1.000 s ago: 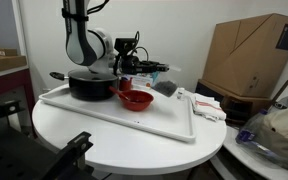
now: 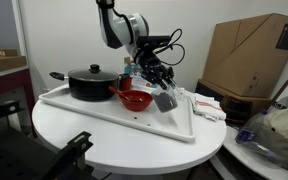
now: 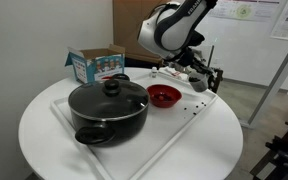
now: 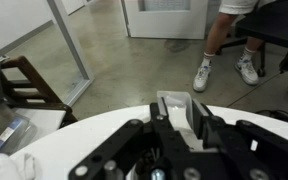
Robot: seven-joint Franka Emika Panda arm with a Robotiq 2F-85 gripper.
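Note:
My gripper (image 2: 165, 86) is shut on a clear, greyish cup (image 2: 165, 102), which it holds tilted above the right part of the white tray (image 2: 189, 125). The cup's lower part looks dark in exterior view 1. From the other side, the same cup (image 3: 198, 84) hangs over the tray's far end, to the right of the red bowl (image 3: 164, 96). A pale rim of the cup (image 4: 175, 99) shows beyond the dark fingers in the wrist view. Its contact with the fingers is hard to make out there.
A black lidded pot (image 2: 92, 82) stands on the tray's left part, beside the red bowl. White cloths (image 2: 208, 106) lie at the table's right edge. Small dark bits dot the tray in exterior view 2. A cardboard box (image 3: 96, 64) stands behind the pot. The tray's front is clear.
The arm has leaned over to the right and come lower. The cup has come down from above and right of the bowl and turned in its tilt; it stays in the gripper.

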